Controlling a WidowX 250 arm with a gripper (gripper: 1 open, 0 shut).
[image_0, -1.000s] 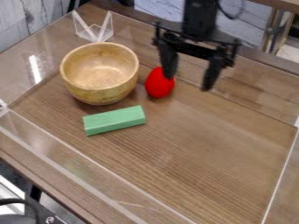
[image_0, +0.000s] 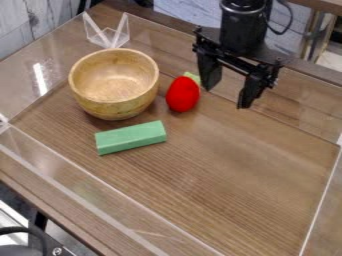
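Note:
A black robot arm with a gripper (image_0: 230, 72) hangs at the back of the wooden table, its two dark fingers spread apart with nothing visible between them. Just left of it lies a red rounded object (image_0: 183, 95), with a small light green piece (image_0: 193, 77) partly visible behind it. A wooden bowl (image_0: 114, 105) sits at the left, apparently empty. A green block (image_0: 130, 137) lies flat in front of the bowl.
The right and front of the table (image_0: 227, 190) are clear. A clear plastic piece (image_0: 107, 30) stands at the back left. A dark cable or part shows at the bottom left corner.
The gripper has moved to the right, and slightly toward the front of the table, over the last second. The objects on the table look unmoved.

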